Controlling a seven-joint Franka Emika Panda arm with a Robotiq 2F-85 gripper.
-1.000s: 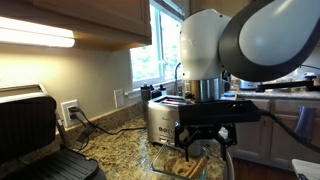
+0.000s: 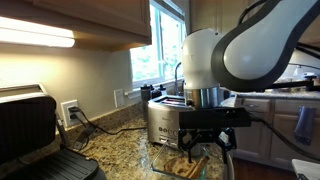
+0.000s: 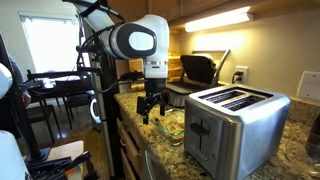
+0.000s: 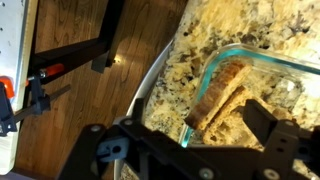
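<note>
A clear glass dish rests on the granite counter, holding brown bread-like strips. One darker strip lies alongside a paler piece in the wrist view. My gripper is open above the dish, fingers spread either side of the strips, nothing held between them. From exterior view 1, the gripper hangs just over the dish, partly covering it. Exterior view 2 shows the gripper above the dish, whose right part is hidden behind a toaster.
A large steel toaster stands close to the dish. An open black grill sits farther along the counter. Beyond the counter's edge lies wooden floor. A cord runs from the wall outlet.
My gripper has moved slightly down and a little away from the exterior view 1 camera, staying over the dish. The strips have not visibly moved.
</note>
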